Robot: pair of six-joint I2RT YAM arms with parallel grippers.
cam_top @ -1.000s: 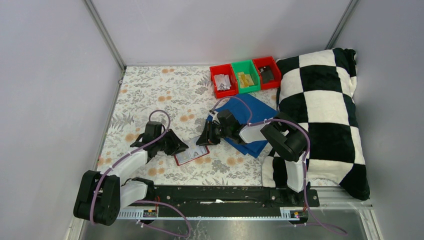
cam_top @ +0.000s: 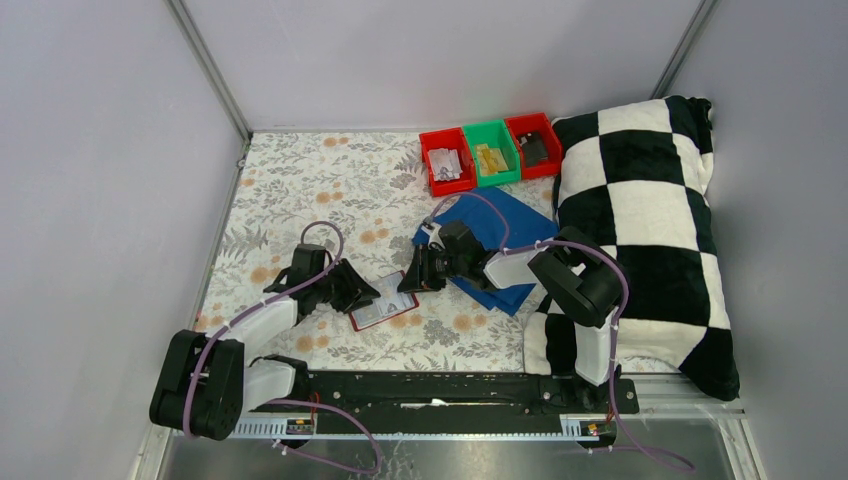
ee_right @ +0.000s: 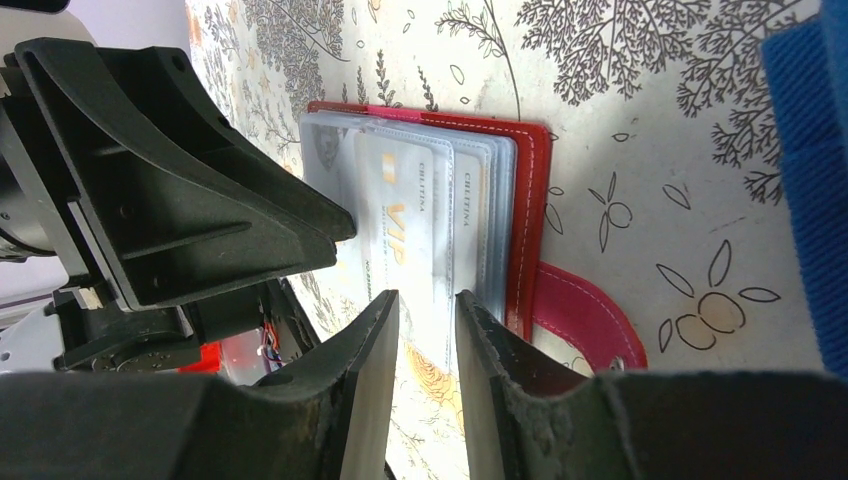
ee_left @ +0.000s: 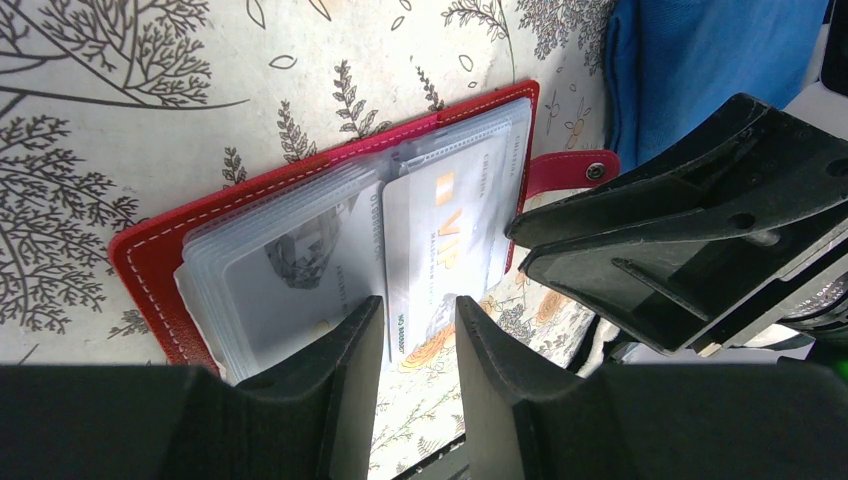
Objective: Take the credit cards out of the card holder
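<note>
The card holder (ee_left: 190, 320) lies open on the table, a red case with clear plastic sleeves. A white card marked VIP (ee_left: 440, 240) shows in the right-hand sleeves; another card with a grey picture (ee_left: 315, 250) shows in the left-hand ones. My left gripper stands part open over the holder's near edge, its fingers apart. Just to the right, my right gripper is part open too, and the near end of the VIP sleeve (ee_right: 440, 330) appears in the gap between its fingers. Whether any finger touches a sleeve is unclear.
Behind the holder stand a red bin (cam_top: 436, 187), a green bin (cam_top: 501, 178) and another red bin (cam_top: 551, 165), all with contents. A folded blue cloth (cam_top: 518, 210) lies under the right arm. A checkered cushion (cam_top: 640, 210) fills the right side. The back left is clear.
My left gripper has shifted slightly to the right over the holder. My right gripper has edged slightly right, away from the holder's middle. The holder stays in place.
</note>
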